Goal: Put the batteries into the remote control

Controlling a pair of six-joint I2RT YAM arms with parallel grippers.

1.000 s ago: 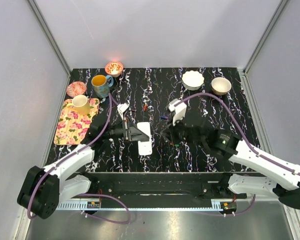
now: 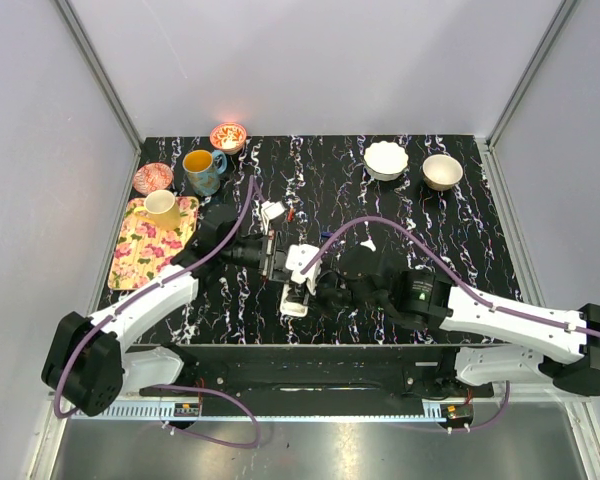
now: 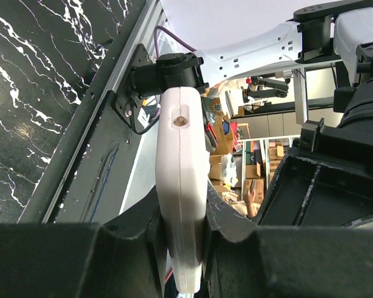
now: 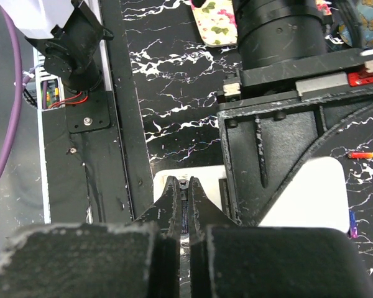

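A white remote control (image 2: 294, 308) is held over the table's middle, its near end showing past the two arms in the top view. My left gripper is shut on it; the remote (image 3: 185, 143) stands between its fingers in the left wrist view. Against the remote's face (image 4: 311, 192), my right gripper has its tips together at a dark slot near one end. A small metallic round spot shows at those tips; whether it belongs to a battery cannot be told. An orange battery-like piece (image 4: 362, 154) and a blue-purple one (image 4: 353, 223) lie on the table.
The two grippers crowd together over the table's middle. A flowered board (image 2: 145, 245) with a cream cup (image 2: 163, 208) lies left, near a blue-orange mug (image 2: 203, 172). Two pale bowls, one scalloped (image 2: 385, 160) and one plain (image 2: 442, 171), stand at the back right.
My right gripper has moved left onto the remote, covering part of it. The left gripper has shifted slightly right with the remote still in its fingers.
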